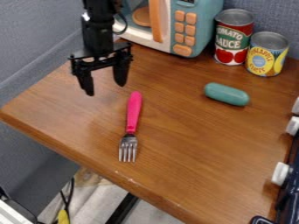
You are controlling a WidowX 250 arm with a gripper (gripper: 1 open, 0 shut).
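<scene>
My black gripper (103, 86) hangs above the left part of the wooden table, its two fingers apart with nothing visible between them. A fork with a pink handle (133, 114) lies to the right of and below it, tines toward the front edge. A teal oblong object (226, 94) lies right of the fork.
At the back stand a toy microwave (176, 22), a tomato sauce can (232, 39) and a yellow can (267, 54). A dark appliance with white knobs (285, 192) lines the right edge. The table's middle and front are clear except for the fork and the teal oblong object.
</scene>
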